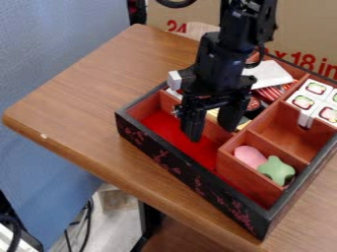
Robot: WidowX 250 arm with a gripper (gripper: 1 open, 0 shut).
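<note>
My black gripper hangs over the left part of a dark, red-lined box, fingers pointing down into the red compartment, apparently parted. Partly behind it are a pale yellow item and a white object; whether anything sits between the fingers is unclear. The right compartments hold a pink oval and a green piece. White packs with red markings lie at the upper right.
The wooden table is clear left of the box. A cardboard box stands behind, with white paper and red striped items before it. Cables lie on the floor at lower left.
</note>
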